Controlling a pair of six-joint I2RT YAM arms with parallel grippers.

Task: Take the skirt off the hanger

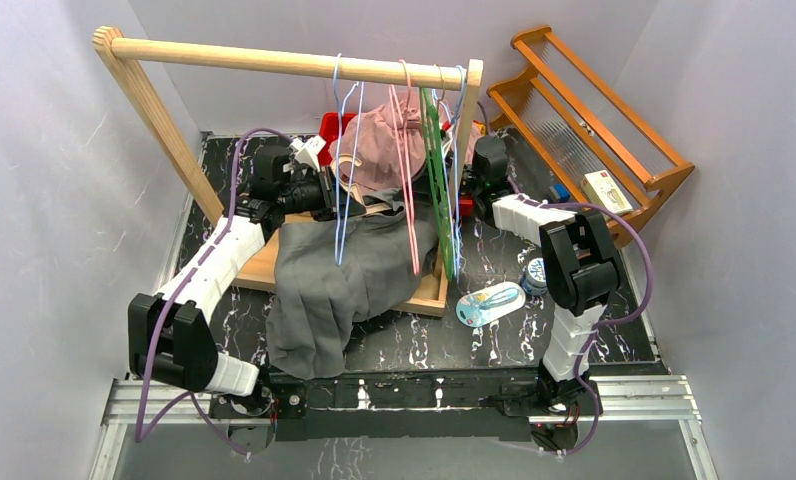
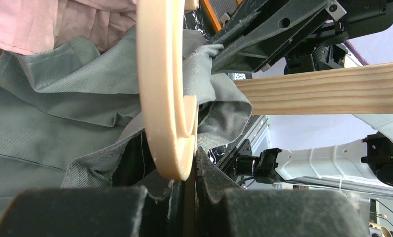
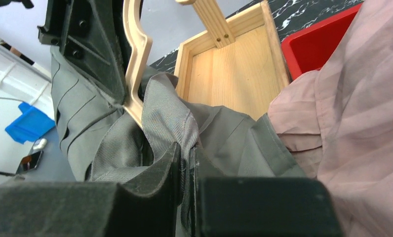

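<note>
A grey skirt [image 1: 344, 270] hangs down over the front of the rack's wooden base. Its waistband is gathered around a pale tan hanger, part of which is still inside the cloth in the right wrist view. My left gripper is shut on the hanger beside the skirt's opening. The right gripper is shut on a fold of the skirt's waistband, close to the hanger [image 3: 136, 49]. In the top view, the hanging hangers partly cover my right gripper's fingertips.
Blue hangers [image 1: 340, 220], a pink hanger [image 1: 410, 200] and a green hanger [image 1: 436, 190] dangle from the rack's bar [image 1: 244, 57] between my arms. Pink cloth [image 1: 374, 150] lies in a red bin behind. A brown wooden shelf [image 1: 614, 130] leans at the right.
</note>
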